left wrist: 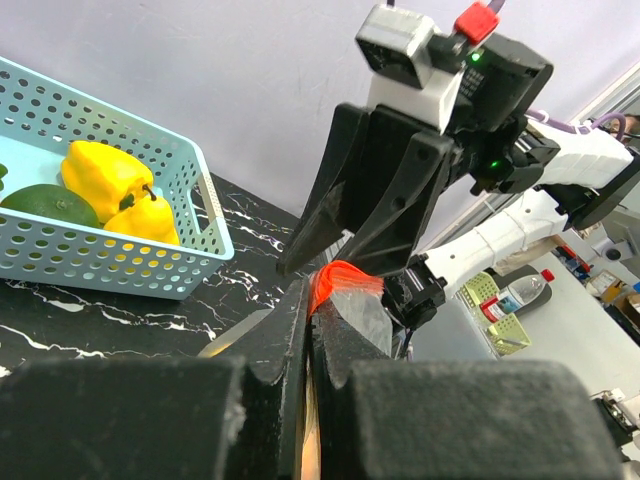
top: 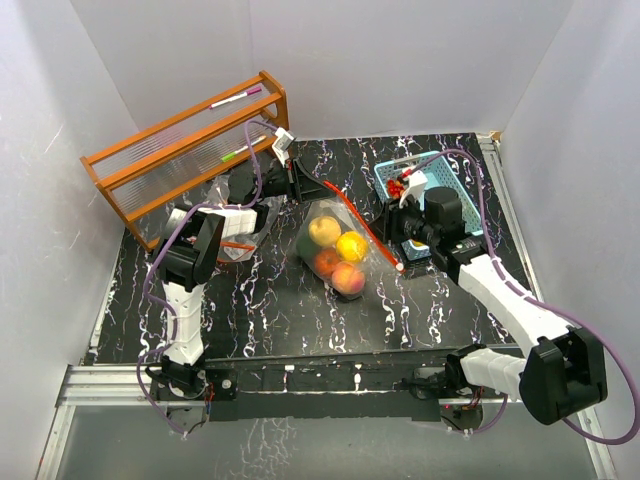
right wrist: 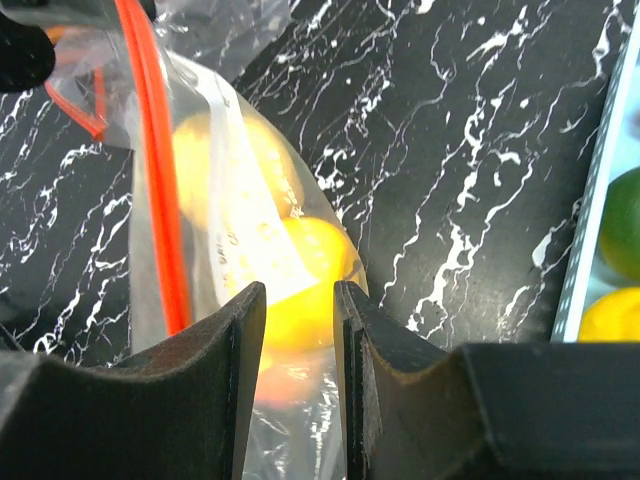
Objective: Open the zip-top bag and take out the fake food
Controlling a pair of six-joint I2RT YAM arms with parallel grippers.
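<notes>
The clear zip top bag (top: 318, 250) holds fake fruit, among it a pale apple (top: 324, 231), a yellow fruit (top: 351, 247) and a peach (top: 348, 278). Its orange zipper strip (top: 365, 227) runs diagonally along the top. My left gripper is shut on the upper end of the bag at that strip. My right gripper is part open above the bag, right of the strip in its wrist view, with nothing clearly held between the fingers.
A light blue basket with peppers and green produce stands at right. A wooden rack (top: 190, 137) and another clear bag (right wrist: 100, 90) lie at left. Dark marble table (top: 280, 320) is clear toward the front.
</notes>
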